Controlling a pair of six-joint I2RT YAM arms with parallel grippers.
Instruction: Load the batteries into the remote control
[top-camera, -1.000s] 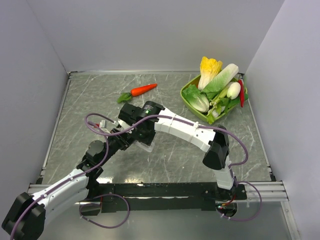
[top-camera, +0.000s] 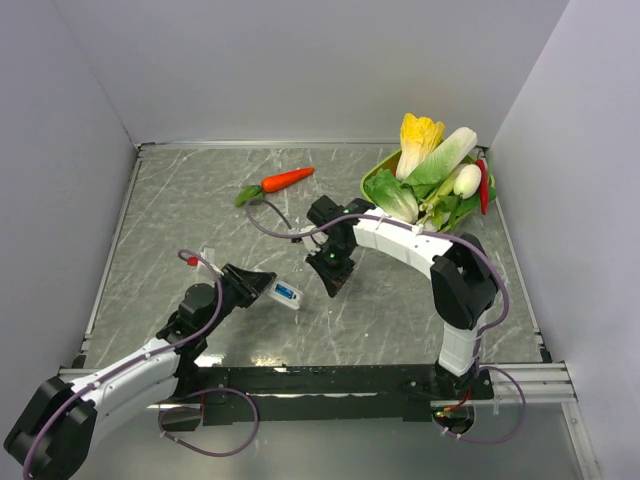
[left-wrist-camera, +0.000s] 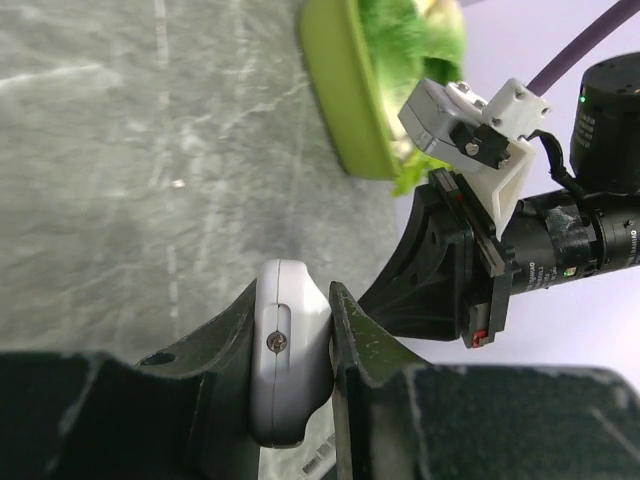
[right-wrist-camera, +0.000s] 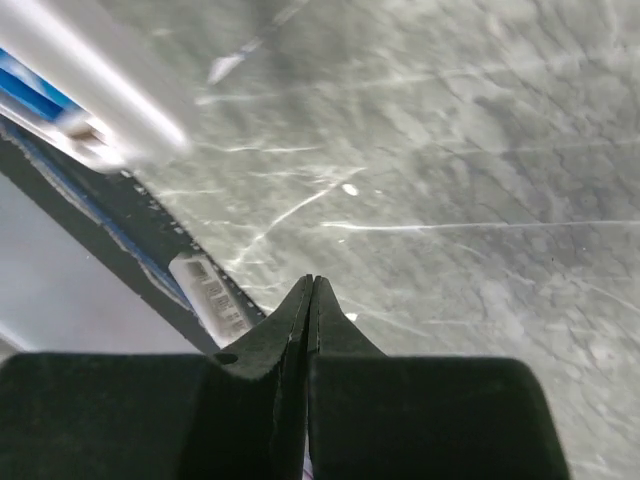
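The white remote control (top-camera: 285, 294) is clamped in my left gripper (top-camera: 268, 283), its open back facing up with blue in the battery bay. In the left wrist view the remote's rounded white end (left-wrist-camera: 290, 310) stands between the two dark fingers. At the upper left of the right wrist view, the remote's edge (right-wrist-camera: 110, 80) and a blue battery (right-wrist-camera: 30, 95) show, blurred; how many batteries lie inside I cannot tell. My right gripper (top-camera: 332, 285) is just right of the remote, apart from it. Its fingertips (right-wrist-camera: 300, 295) meet with nothing between them.
At the back right stands a green basket (top-camera: 376, 206) full of vegetables. A carrot (top-camera: 287, 179) lies at the back left. Along the front edge runs a dark rail (top-camera: 300, 380). The grey table between the right gripper and the basket is clear.
My right gripper has moved right, away from above the remote, which uncovers the blue in its bay. The left arm and the remote have moved down a little.
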